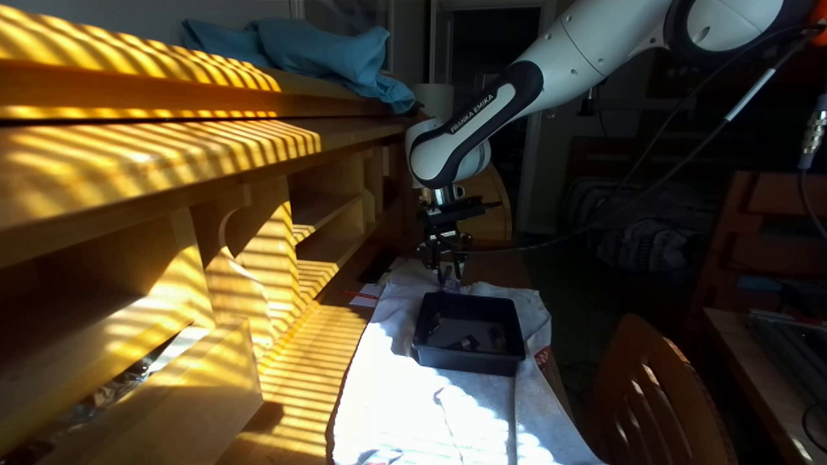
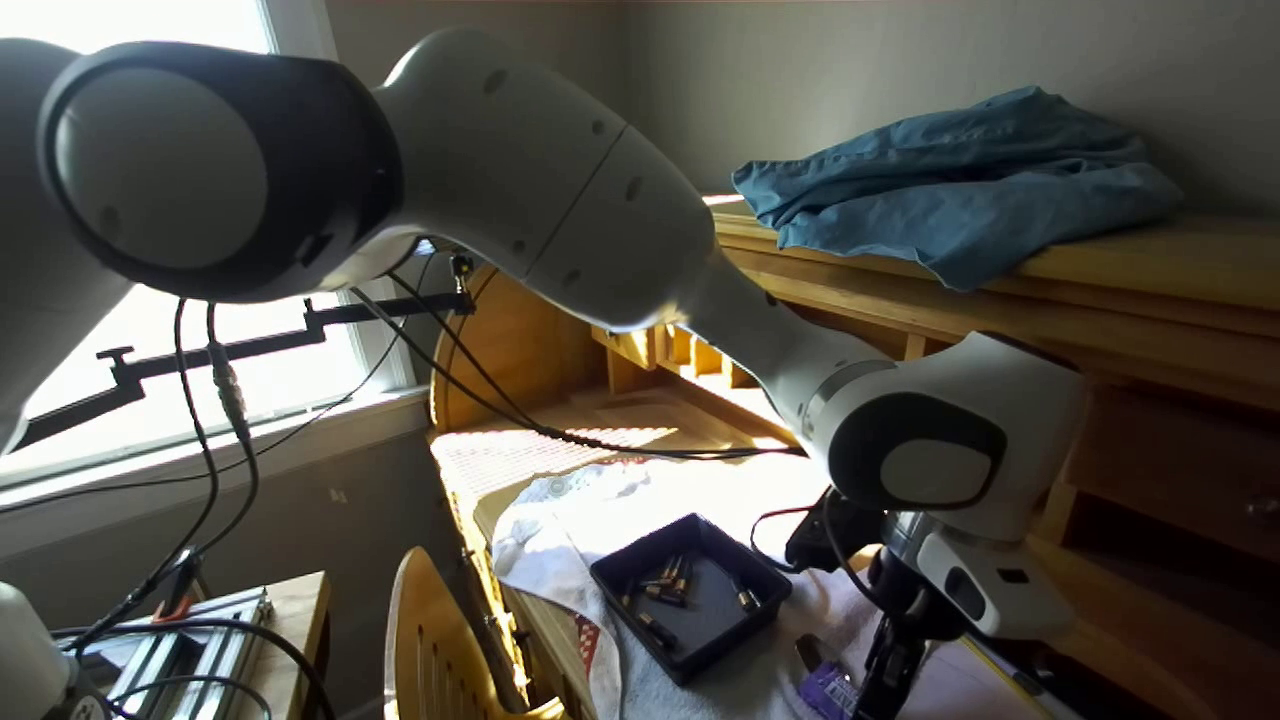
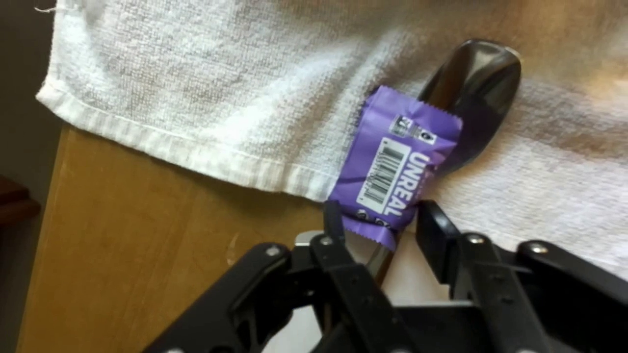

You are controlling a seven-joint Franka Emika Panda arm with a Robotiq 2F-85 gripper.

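Observation:
A purple wrapped snack (image 3: 394, 159) with a barcode lies across a metal spoon (image 3: 485, 88) at the edge of a white towel (image 3: 194, 106). In the wrist view my gripper is partly open, its fingertips on either side of the wrapper's lower end. Whether either finger touches the wrapper I cannot tell. Exterior view 2 shows the snack (image 2: 828, 690) beside the gripper, close to a black tray (image 2: 762, 612). Farther from the arm's reach in exterior view 1, the tray (image 1: 469, 361) stands in front of the gripper (image 1: 450, 275).
Several small dark cylinders (image 2: 672, 576) lie in the tray. Wooden desk shelves (image 1: 325, 209) rise along one side of the work area. A wooden chair (image 1: 659, 395) stands by the desk. Bare tabletop (image 3: 147, 235) shows beside the towel.

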